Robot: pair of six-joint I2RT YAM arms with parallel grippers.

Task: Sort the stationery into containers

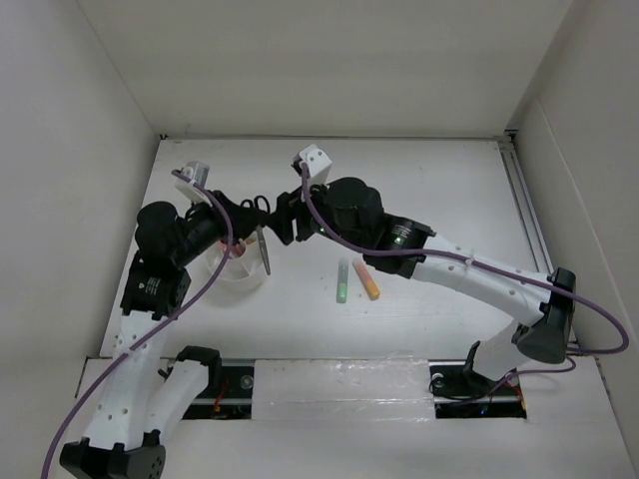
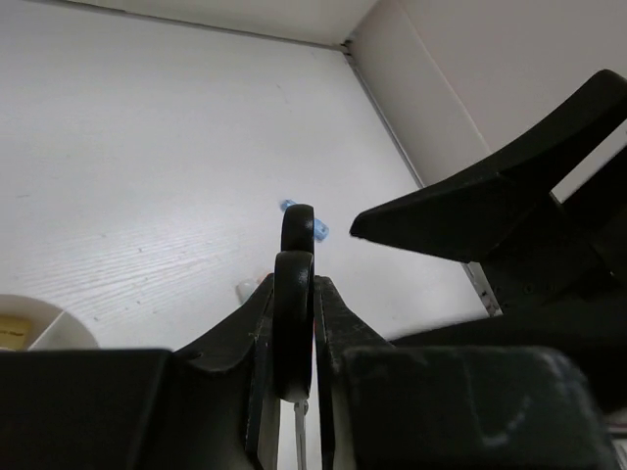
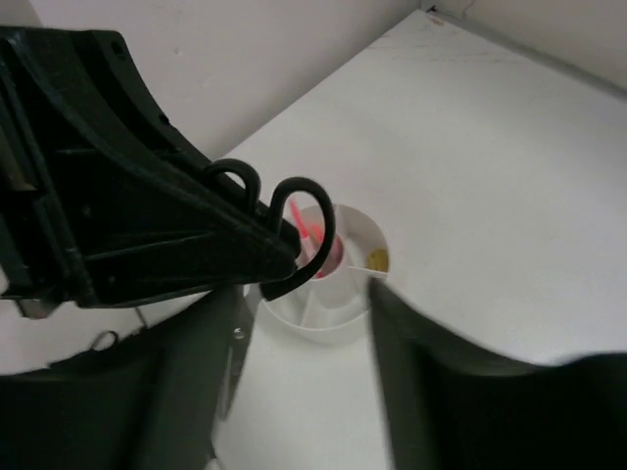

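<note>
Black-handled scissors (image 1: 266,257) hang blades down from my left gripper (image 1: 250,222), which is shut on them near the handles. Their two black loops (image 3: 330,223) stick out past the left fingers in the right wrist view, with the metal blade (image 3: 235,357) below. My right gripper (image 1: 293,226) stands open close beside the loops, nothing held between its blurred fingers. Behind and below sits a white round divided container (image 3: 343,333) with pink-red items (image 3: 312,235) and a yellow item (image 3: 378,259) inside. A green stick (image 1: 342,280) and an orange one (image 1: 366,279) lie on the table.
Both arms meet closely above the container, with little space between the grippers. The white table (image 1: 439,200) is clear toward the back and right. Walls enclose the sides and back.
</note>
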